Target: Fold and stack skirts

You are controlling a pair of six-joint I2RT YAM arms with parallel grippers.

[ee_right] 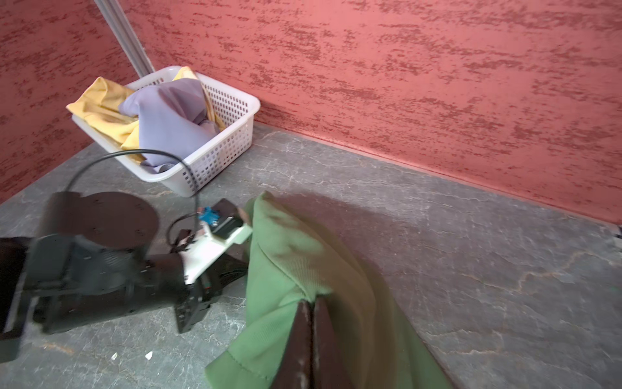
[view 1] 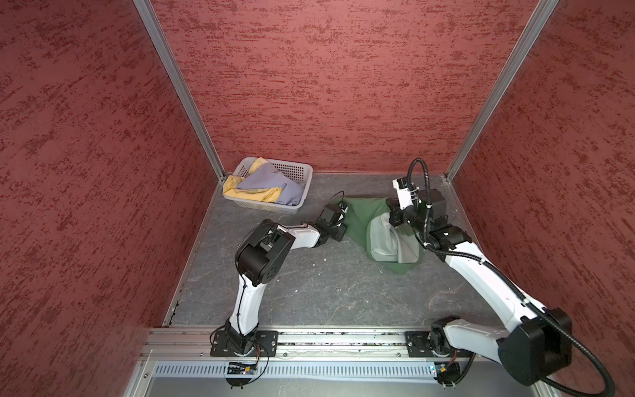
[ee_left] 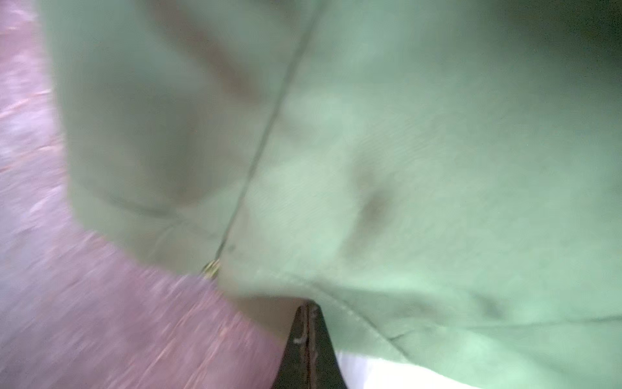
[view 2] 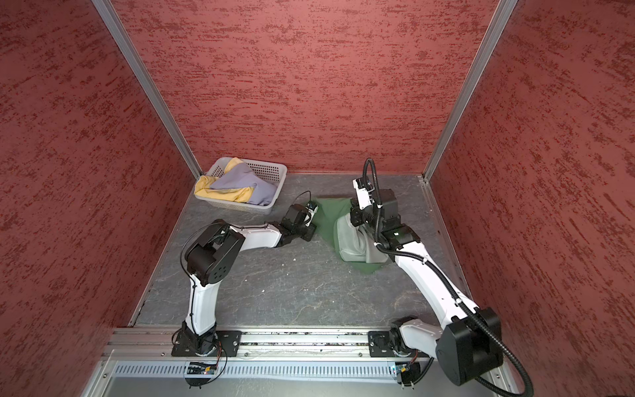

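Observation:
A green skirt [view 1: 358, 216] is spread between my two grippers right of the table's middle, with a paler face [view 1: 390, 241] turned outward. My left gripper is shut at the skirt's edge, close to the lower end of a seam with a small zip pull [ee_left: 211, 269]. Folds in the green cloth [ee_right: 285, 259] run to the tips of my right gripper, shut on it. How much cloth lies between either pair of fingers is hidden. Lilac cloth [view 1: 274, 182] and yellow cloth [view 1: 261, 194] lie crumpled in the basket.
The light grey basket [view 1: 303, 173] stands at the back left, close behind the left arm. Bare grey table [view 1: 311, 291] shows in front, and more is free at the right [ee_right: 492, 278]. Red walls close in the back and sides.

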